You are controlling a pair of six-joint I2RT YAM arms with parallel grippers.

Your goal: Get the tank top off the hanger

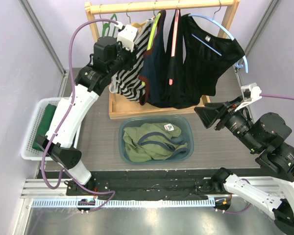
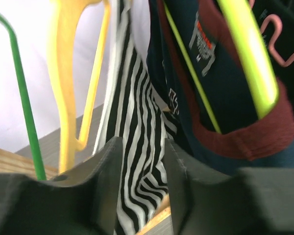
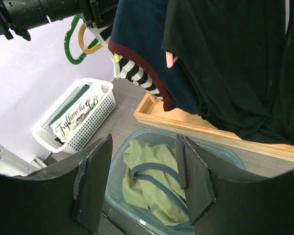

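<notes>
Tank tops hang on the rack: a striped one (image 1: 127, 83), a navy one with maroon trim (image 1: 154, 78), and black ones (image 1: 208, 63). My left gripper is at the striped top, beside yellow (image 2: 63, 98) and green (image 2: 24, 98) hangers; its fingers stand apart, with striped fabric seen between them. Whether they touch it I cannot tell. My right gripper stands open, low at the right, before the rack, nothing in it.
A teal bin (image 1: 181, 152) with olive clothing sits below the rack. A white basket (image 3: 100, 117) with folded items is at the left. The wooden rack base (image 1: 122, 112) edges the hanging clothes.
</notes>
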